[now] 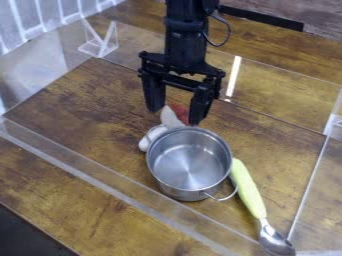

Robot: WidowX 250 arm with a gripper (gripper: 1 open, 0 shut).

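My black gripper (177,108) is open, hanging over the middle of the table just behind a steel pot (187,165). Below and partly behind its fingers lies a small red and white object (173,115), with a white piece (152,138) beside the pot's left rim. To the pot's right, a long spoon with a pale yellow handle (249,189) lies with its metal head toward the bottom right.
The wooden table (80,120) is clear on the left and at the back right. Clear panels border the work area, and a clear bracket (100,40) stands at the back left.
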